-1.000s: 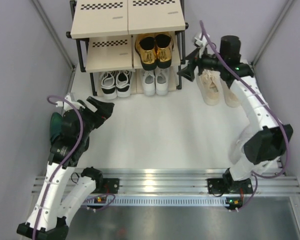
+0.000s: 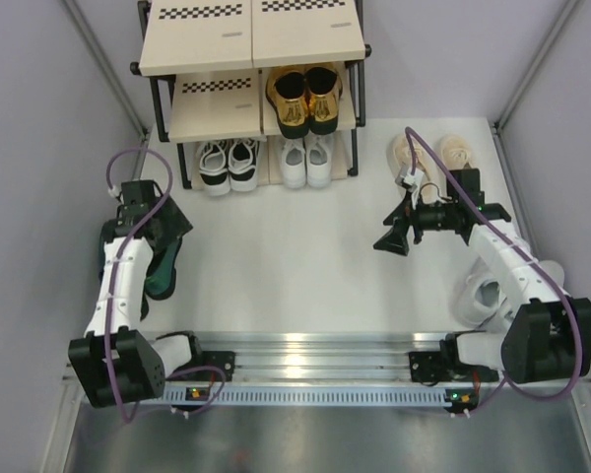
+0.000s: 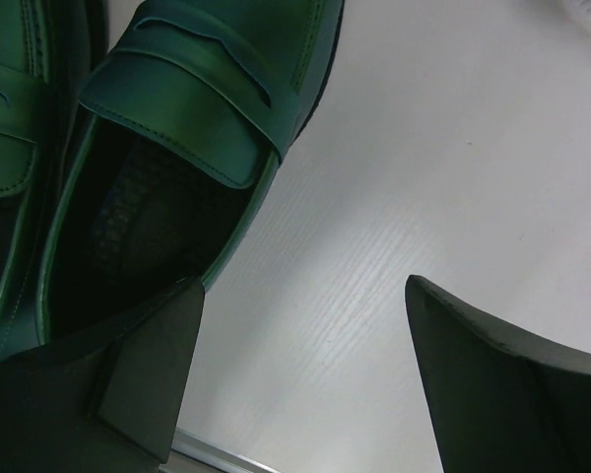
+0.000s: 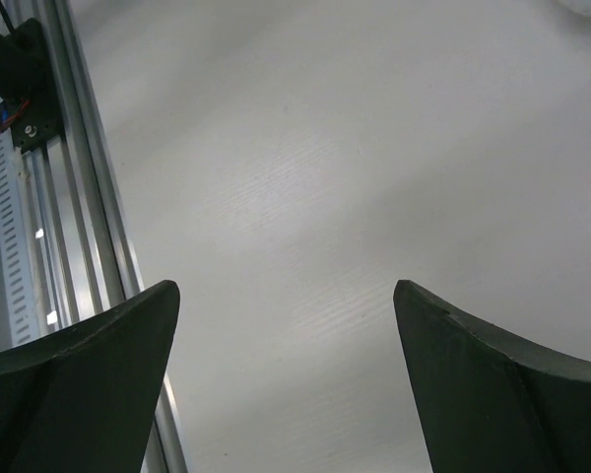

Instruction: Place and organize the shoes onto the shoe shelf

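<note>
My left gripper (image 2: 163,227) stands open over a pair of dark green loafers (image 3: 177,108) at the left of the floor, nothing between its fingers. My right gripper (image 2: 394,236) is open above bare floor at right of centre. The shelf (image 2: 197,30) holds gold shoes (image 2: 305,99) on its middle level, with black-and-white sneakers (image 2: 229,165) and white shoes (image 2: 305,161) on the bottom level. Beige shoes (image 2: 456,150) lie at the back right, and white shoes (image 2: 478,296) at the front right, partly hidden by the right arm.
The centre of the floor (image 2: 286,256) is clear. A metal rail (image 2: 295,337) runs along the front edge, and walls close in the left and right sides. The middle level's left board (image 2: 212,113) is bare.
My right gripper has moved from beside the shelf down toward the front, over open floor. My left gripper has moved left, over the green loafers.
</note>
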